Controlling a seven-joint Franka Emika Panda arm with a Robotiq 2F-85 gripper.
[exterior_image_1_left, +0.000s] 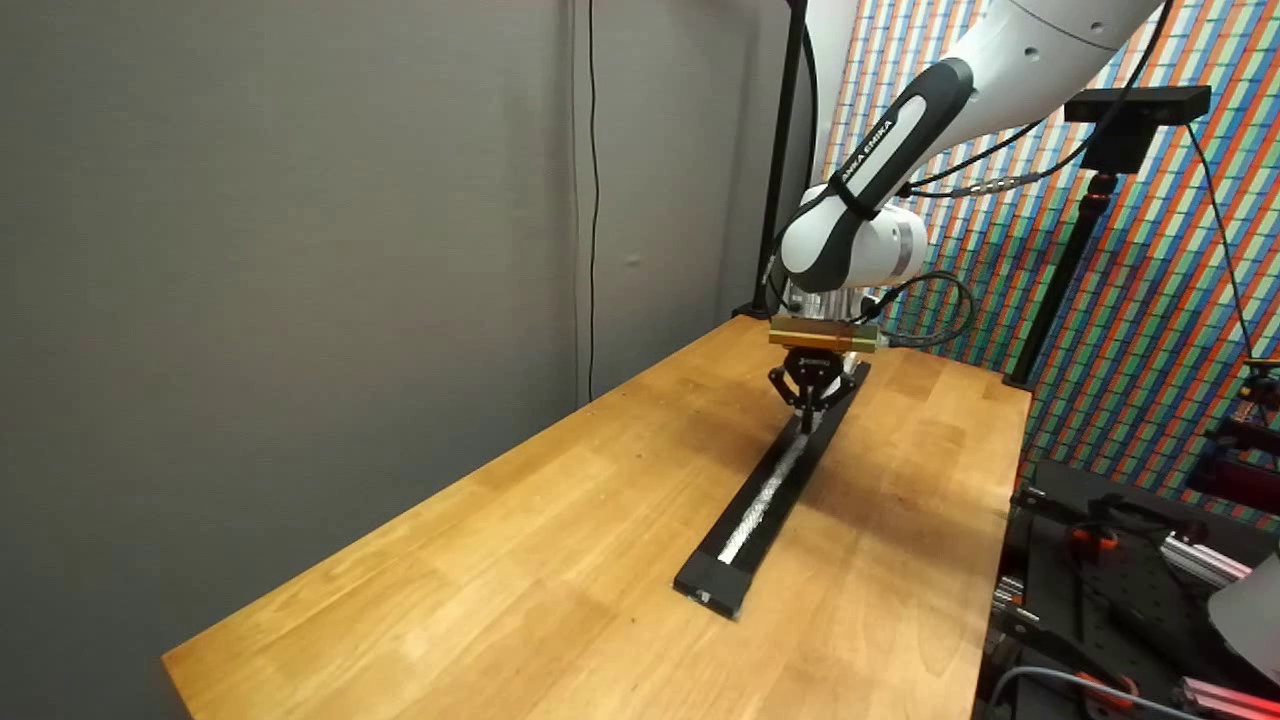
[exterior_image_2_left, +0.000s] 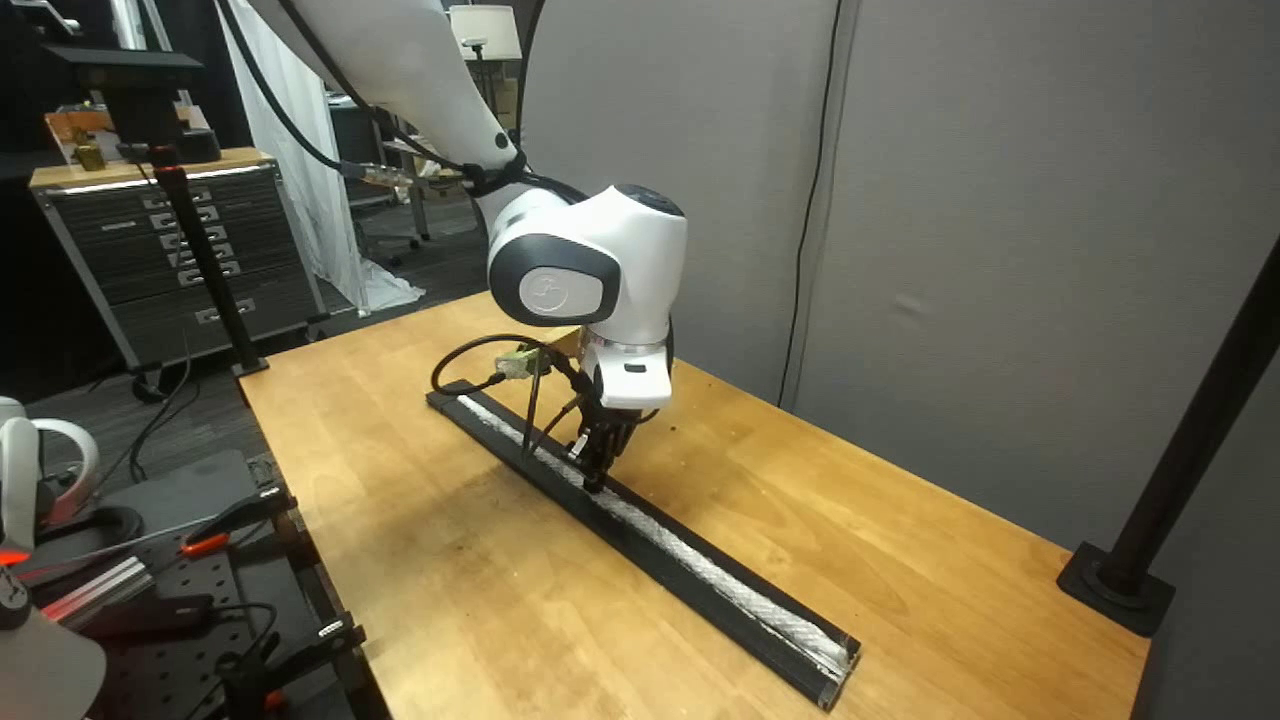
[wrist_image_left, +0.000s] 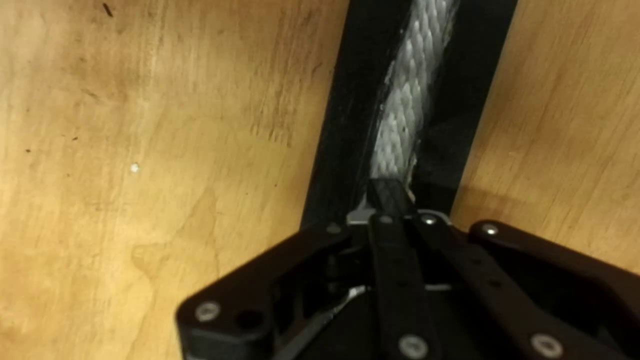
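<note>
A long black strip (exterior_image_1_left: 715, 542) lies diagonally across the wooden table, with a whitish braided rope (wrist_image_left: 407, 108) running along its middle. My gripper (exterior_image_1_left: 806, 427) points straight down over the strip, towards its far half in exterior view 1. The fingers (wrist_image_left: 388, 195) are closed together, their tips at the rope; whether they press on it or just hover cannot be told. Nothing shows between them. Exterior view 2 has the same rope (exterior_image_2_left: 720, 576) reaching to the strip's near end, and the gripper (exterior_image_2_left: 593, 484) at about mid-length.
Bare table (exterior_image_1_left: 480, 576) spreads on both sides of the strip. A grey wall panel (exterior_image_2_left: 1020, 300) borders one long side. Black posts stand at the table's edges, one with its base (exterior_image_2_left: 1116, 588) on the corner. A cart with tools (exterior_image_2_left: 180, 600) sits beside the table.
</note>
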